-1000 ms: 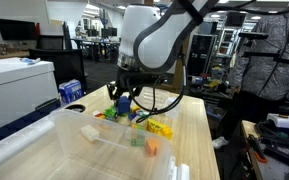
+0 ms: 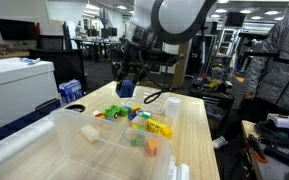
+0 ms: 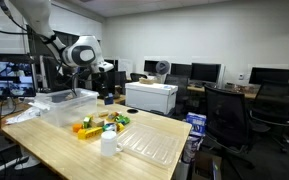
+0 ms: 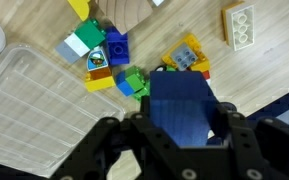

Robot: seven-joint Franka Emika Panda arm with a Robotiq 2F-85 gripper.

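A dark blue block (image 4: 180, 100) is held between the fingers of my gripper, which is shut on it. In exterior view 1 the block (image 2: 127, 88) hangs from the gripper (image 2: 131, 74), above the pile of colourful bricks and apart from it. Exterior view 2 shows the same block (image 3: 109, 99) clear of the table, close to the tub. Loose toy bricks (image 4: 96, 50) in several colours lie on the wooden table below. A translucent plastic tub (image 2: 104, 152) stands in front of the pile, with a few bricks inside.
A pale tray (image 3: 149, 146) lies on the right part of the table in exterior view 2, with a white cup (image 3: 109, 143) near its corner. Bare wood (image 3: 69, 148) shows at the front. A white cabinet (image 3: 150, 97) stands behind.
From among the bricks, the gripper has risen with the blue block in hold, shifting slightly right in exterior view 1. The tub has not moved.
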